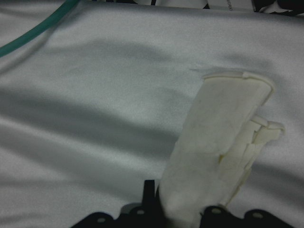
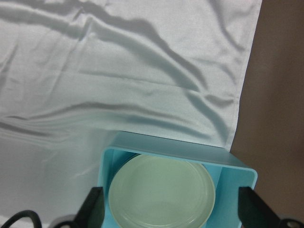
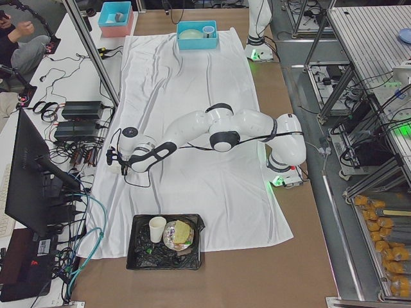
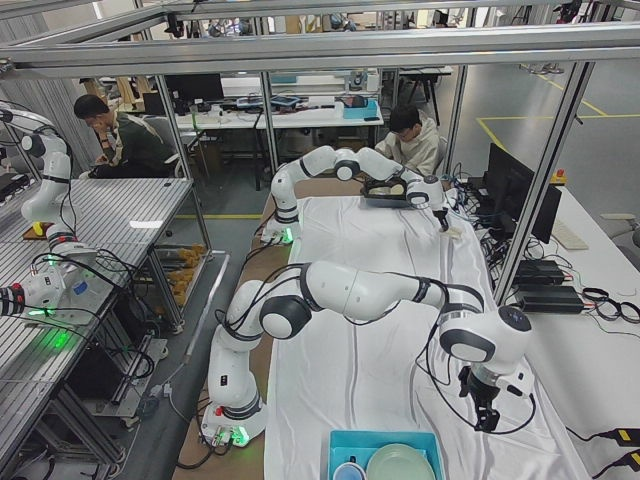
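A crushed white paper cup (image 1: 213, 133) fills the middle of the left wrist view, its lower end at my left gripper (image 3: 119, 160), which lies low over the cloth's left side; whether the fingers close on it is hard to tell. My right gripper is open above a blue bin (image 3: 189, 43) holding a pale green plate (image 2: 161, 187) and a cup (image 3: 208, 31).
A black tray (image 3: 138, 256) at the near end holds an upright white cup (image 3: 157, 229) and a plate with a yellow item (image 3: 182, 232). A monitor and cables line the left side. The cloth's middle is clear beneath the left arm.
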